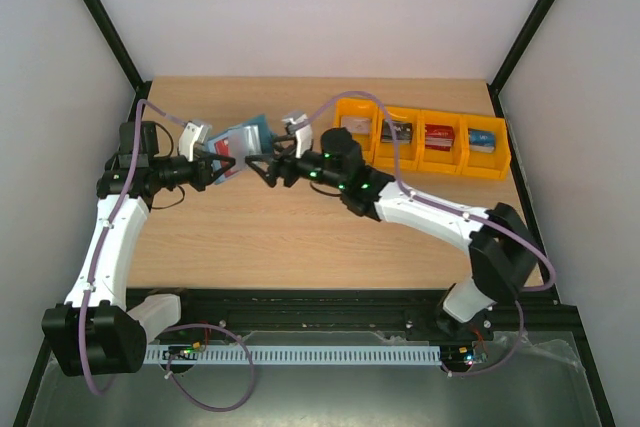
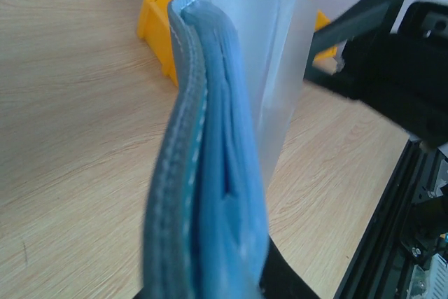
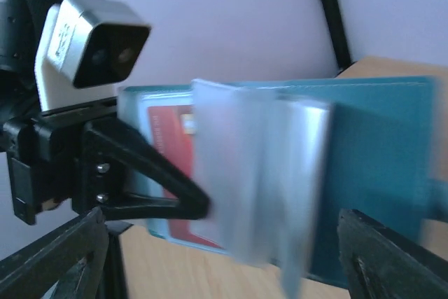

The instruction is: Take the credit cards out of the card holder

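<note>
The teal card holder (image 1: 258, 129) stands tilted at the left of the table, my left gripper (image 1: 215, 162) shut on it. In the right wrist view, the holder (image 3: 378, 152) shows clear sleeves (image 3: 231, 166) and a red card (image 3: 171, 138) behind the left gripper's black finger. My right gripper (image 1: 267, 160) is at the holder's right side, part open, with blurred sleeves in front of it. In the left wrist view, the holder's blue edge (image 2: 224, 187) fills the middle, with black parts of the right gripper beside it.
An orange four-compartment tray (image 1: 400, 160) stands at the back right, holding cards or packets in pink, dark, red and blue. The front middle of the table (image 1: 300, 247) is clear. Side walls border the table.
</note>
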